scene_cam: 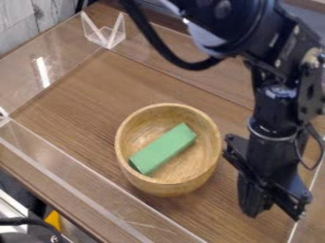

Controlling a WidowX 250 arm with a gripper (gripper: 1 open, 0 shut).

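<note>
A wooden bowl (133, 142) sits left of centre on the wooden table, holding a green rectangular block (162, 149) lying at a slant. My black gripper (269, 195) is low at the right, beside the bowl and apart from the block, pointing down toward the table. It looks shut, and nothing shows between its fingers.
The table (76, 114) is mostly clear to the left of the bowl. A clear plastic piece (106, 31) stands near the upper left edge. Dark cables and a small yellow item lie at the lower left.
</note>
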